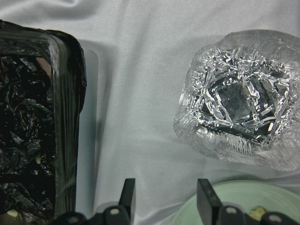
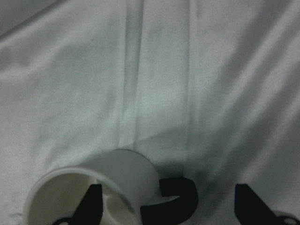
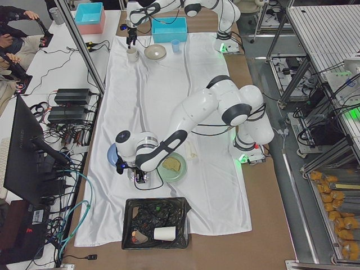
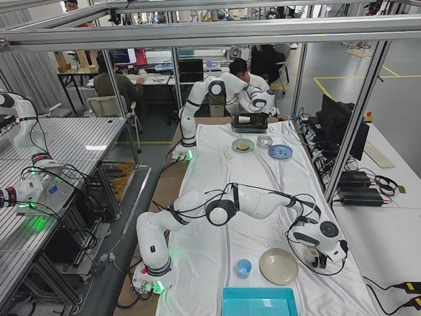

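Note:
My left gripper stands open above the cloth, with nothing between its fingers. Beside it are a black-lined bin (image 1: pixel 26 131), a crumpled clear-and-foil container (image 1: pixel 239 98) and a green plate (image 1: pixel 243 190) with a yellow item on it, also seen from the left camera. A blue plate (image 4: pixel 280 151) lies by the container. My right gripper is open just over a white mug (image 2: pixel 126 171), which appears tilted in its wrist view, with a black curved shape beside it.
At the far end of the left camera view stand a teal tray (image 3: pixel 169 28), a beige plate (image 3: pixel 154 52) and a blue cup (image 3: pixel 175 46). The middle of the white cloth is largely clear. The bin (image 3: pixel 135 222) holds a white cylinder and scraps.

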